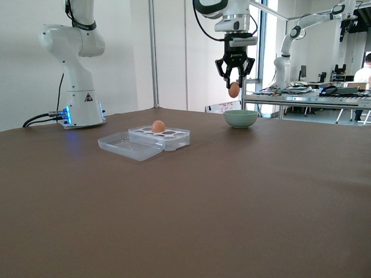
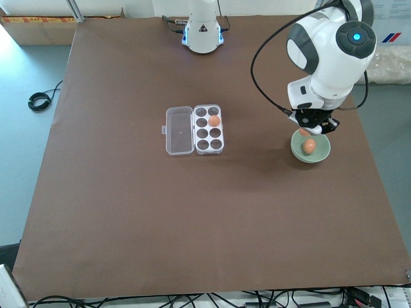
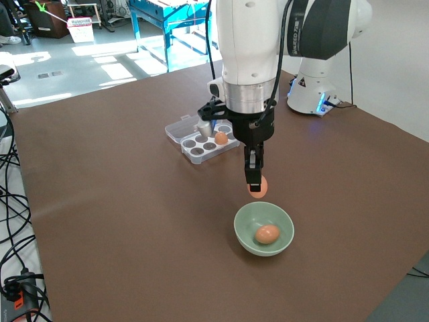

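Note:
A clear egg carton (image 2: 209,130) lies open with its lid to the left, one brown egg (image 2: 214,120) in it. Right of it a pale green bowl (image 3: 244,235) holds a brown egg (image 3: 267,234). My black gripper (image 1: 234,83) is shut on another brown egg (image 1: 234,90), held in the air just above the bowl, as the top and right views show. In the left view the arm hides most of the fingertips.
My arm's white base (image 2: 203,35) stands at the table's back edge with cables. The rest of the brown table (image 2: 192,218) is clear; cables and boxes line the near edge.

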